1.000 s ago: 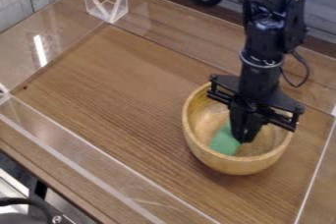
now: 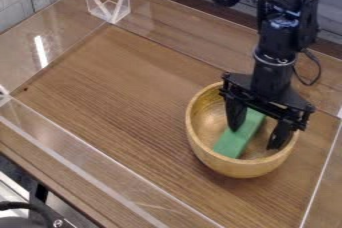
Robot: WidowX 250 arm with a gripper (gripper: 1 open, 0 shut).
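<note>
A yellow bowl (image 2: 214, 154) stands on the wooden table at the right, with a green object (image 2: 238, 138) lying in it. My black gripper (image 2: 261, 122) is open above the bowl, its two fingers spread over the green object's right part and the bowl's interior, nothing clearly between them.
The wooden table (image 2: 114, 92) is clear at the left and middle. A small clear V-shaped plastic bracket (image 2: 110, 4) stands at the back left. A wall edge runs along the back.
My gripper has risen a little and its fingers have spread apart, showing more of the green object in the bowl.
</note>
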